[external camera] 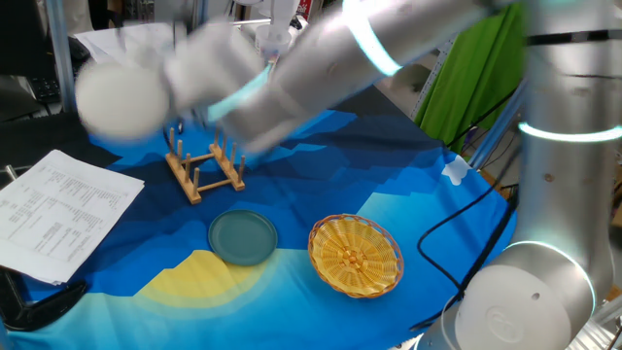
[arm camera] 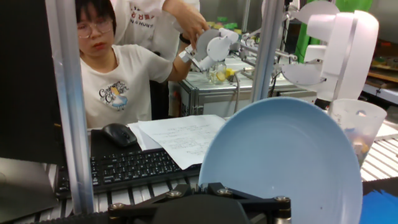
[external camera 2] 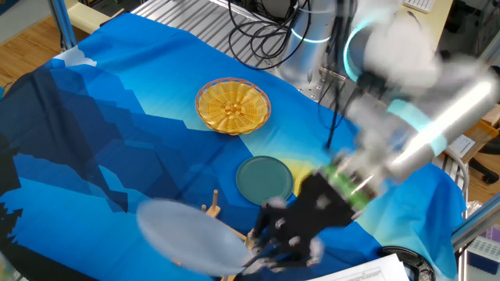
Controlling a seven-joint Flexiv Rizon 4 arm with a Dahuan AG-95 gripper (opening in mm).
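A light blue plate [external camera 2: 187, 238] hangs in the air, blurred, in exterior view 2. At its edge my gripper [external camera 2: 258, 250] appears shut on the rim. In the wrist view, the plate [arm camera: 286, 155] stands face-on, just beyond the dark finger linkage; the contact itself is hidden. My gripper is out of clear sight in exterior view 1, behind the arm's blurred wrist. A wooden dish rack [external camera: 199, 185] with upright pegs rests on the cloth, seemingly empty; in exterior view 2 the plate covers much of it.
A dark green plate [external camera: 243, 237] and a round wicker basket [external camera: 356, 256] lie on the blue tablecloth near the rack. Printed papers [external camera: 63, 209] occupy the left side. Two people are behind the table, one a seated person [arm camera: 118, 74]. Open cloth lies right of the rack.
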